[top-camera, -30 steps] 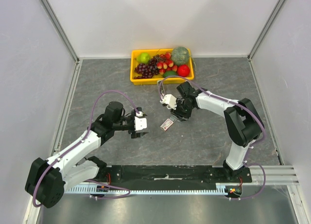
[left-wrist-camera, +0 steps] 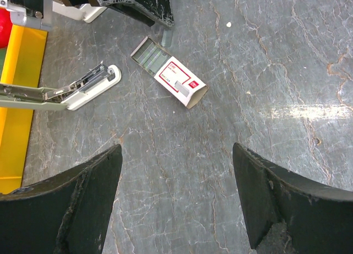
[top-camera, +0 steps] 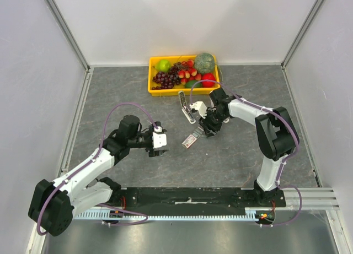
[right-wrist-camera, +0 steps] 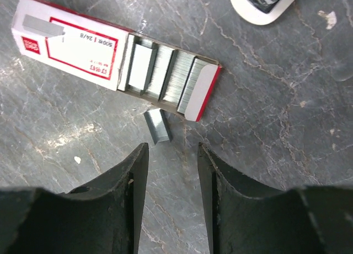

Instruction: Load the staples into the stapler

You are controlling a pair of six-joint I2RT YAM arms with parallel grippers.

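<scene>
The staple box [top-camera: 190, 140] [left-wrist-camera: 170, 75] [right-wrist-camera: 77, 49] lies on the grey table, its tray slid partly out with rows of staples. In the right wrist view a small loose staple strip [right-wrist-camera: 158, 125] lies beside the tray, just beyond the fingertips of my open right gripper. The opened stapler [top-camera: 186, 107] [left-wrist-camera: 88, 88] lies behind the box, near the fruit bin. My left gripper stands open left of the box, with nothing between its fingers.
A yellow bin [top-camera: 151, 83] of fruit sits at the back. A white-based object [right-wrist-camera: 247, 11] is near my right gripper. The table front and left are mostly clear.
My right arm has moved to the right, uncovering more of the stapler in the top view. The left arm has not moved.
</scene>
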